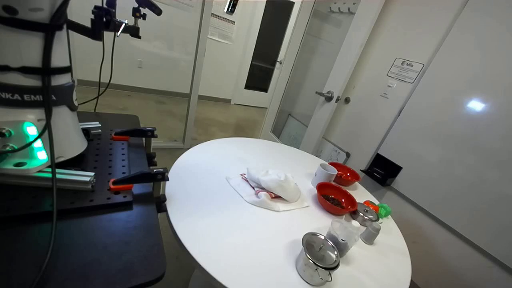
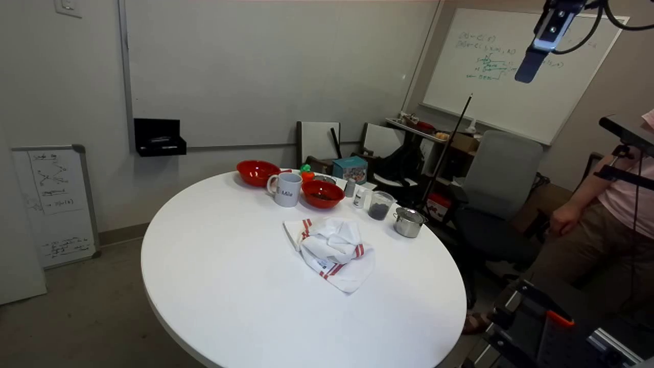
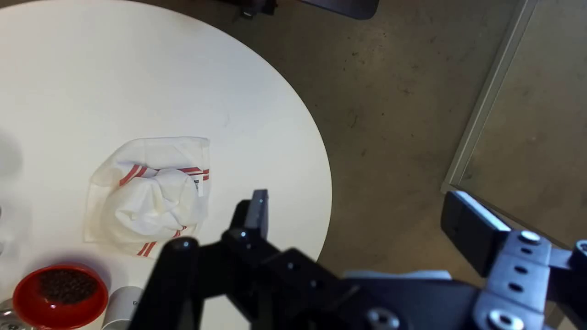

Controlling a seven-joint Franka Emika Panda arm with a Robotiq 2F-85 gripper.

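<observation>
My gripper stands open in the wrist view, its two fingers wide apart and only floor and table edge showing between them. One of its fingers hangs high at the upper right of exterior view 2, well above the table. A white cloth with red stripes lies crumpled on the round white table; its middle is heaped up and one corner spreads flat. Whether anything sits under the heap is hidden. The gripper is apart from the cloth, off to its side in the wrist view.
Behind the cloth stand a white mug, a red bowl with dark bits inside, and a second red bowl. A lidded metal pot and a clear cup are near the table's edge. The table's near part is bare.
</observation>
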